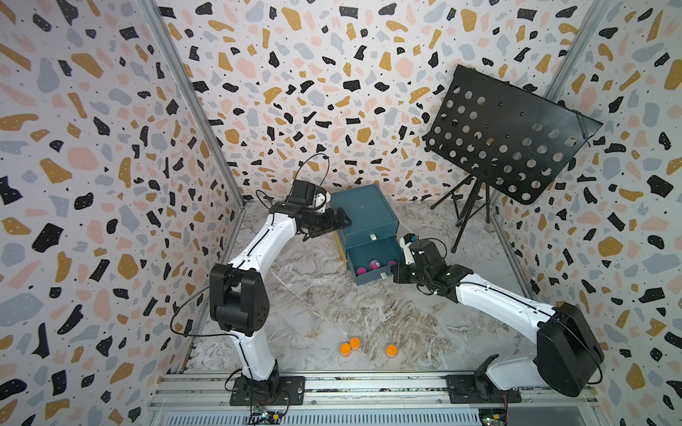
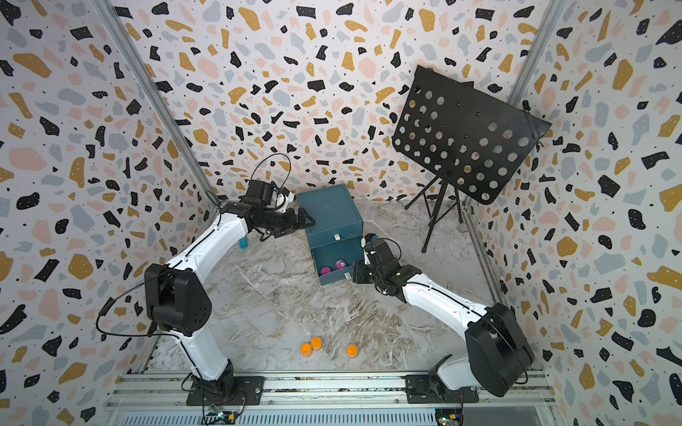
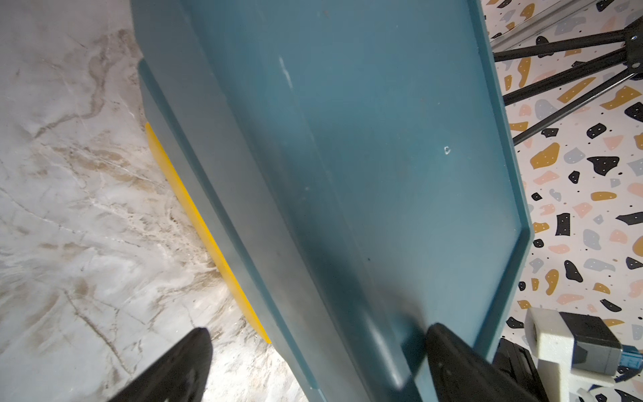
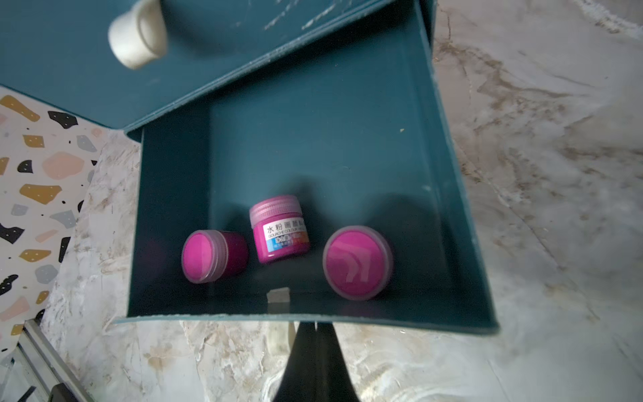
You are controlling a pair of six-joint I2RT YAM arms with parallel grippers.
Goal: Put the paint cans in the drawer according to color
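Three magenta paint cans lie in the open lower drawer (image 4: 321,147) of a teal cabinet (image 1: 366,206): a tipped one (image 4: 201,256), a labelled one (image 4: 280,229) and one lid-up (image 4: 357,262). Three orange cans (image 1: 345,348) stand on the table near its front edge. My left gripper is open, its fingers apart across the cabinet's left top edge. Just outside the drawer's front wall, my right gripper is shut, with nothing visible between its tips. The upper drawer, with a white handle (image 4: 138,35), is closed.
A black perforated stand (image 1: 511,135) on a tripod rises at the back right. Marble table surface (image 1: 319,305) is clear between the cabinet and the orange cans. A yellow strip (image 3: 207,234) runs along the cabinet's lower left side.
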